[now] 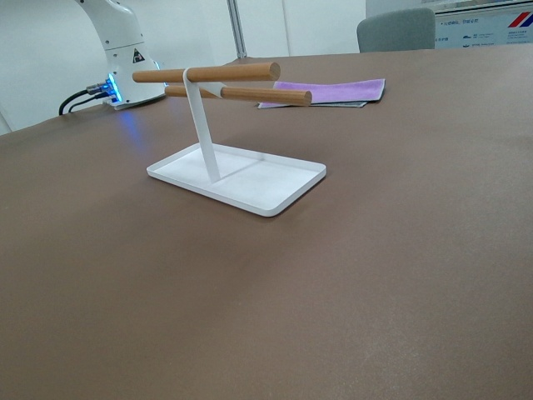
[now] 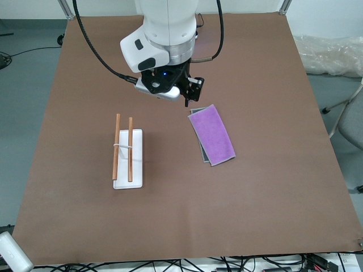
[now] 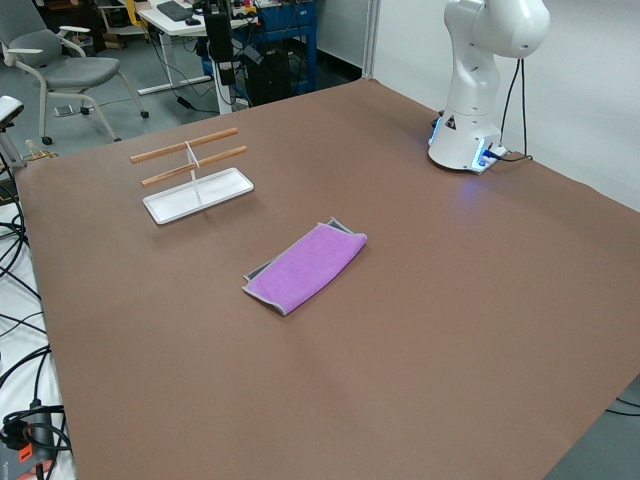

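A white rack with two wooden bars [image 2: 130, 164] stands on the brown table [image 2: 238, 198], left of centre in the camera left view; the same rack [image 1: 233, 175] fills the middle of the camera top view. A folded purple cloth with a grey layer beneath [image 2: 212, 136] lies flat to its right, apart from it; in the camera right view the cloth [image 3: 304, 266] is nearer than the rack [image 3: 198, 196]. The white robot arm [image 3: 470, 90] is at the table's back edge. Its dark lower part hangs above the table in the camera left view; its gripper's fingers cannot be made out clearly.
The table around the rack and cloth is clear. Cables [image 3: 22, 350] run along one outer edge. A grey chair [image 3: 75, 72] and plastic wrap [image 2: 329, 54] are beyond the table.
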